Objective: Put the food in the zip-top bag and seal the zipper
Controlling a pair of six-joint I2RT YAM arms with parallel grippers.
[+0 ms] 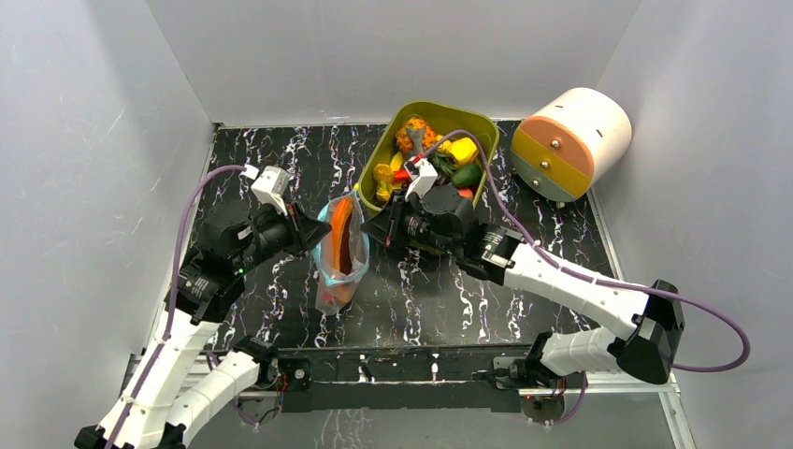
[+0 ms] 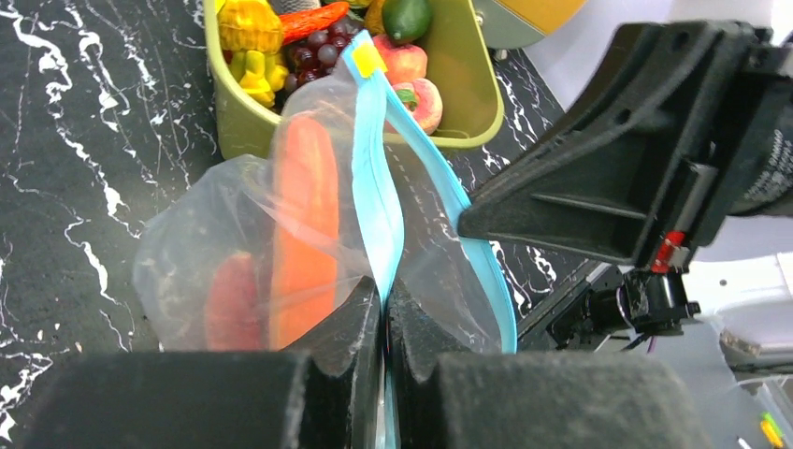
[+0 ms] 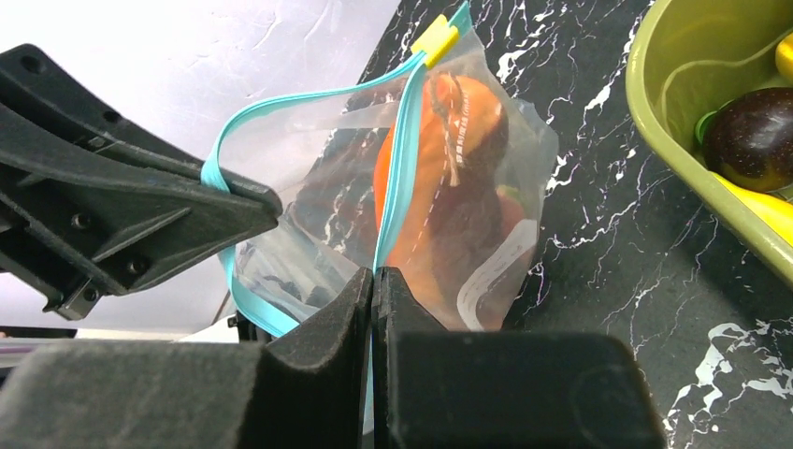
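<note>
The clear zip top bag (image 1: 335, 281) hangs between my two grippers with its blue-rimmed mouth spread open. Through its plastic, a long orange piece of food (image 2: 307, 224) and a red one (image 2: 232, 304) show. My left gripper is shut on one blue zipper strip (image 2: 379, 196). On the opposite side, the other blue strip (image 3: 400, 178) runs down between the fingertips of my right gripper, also shut. A yellow slider (image 3: 436, 40) sits at the zipper's far end, where the strips meet.
An olive-green bin (image 1: 379, 154) of toy fruit and vegetables stands behind the bag, close to my right arm. At the back right is a round drawer unit (image 1: 584, 136). Dark marbled table (image 1: 439, 304) lies clear in front.
</note>
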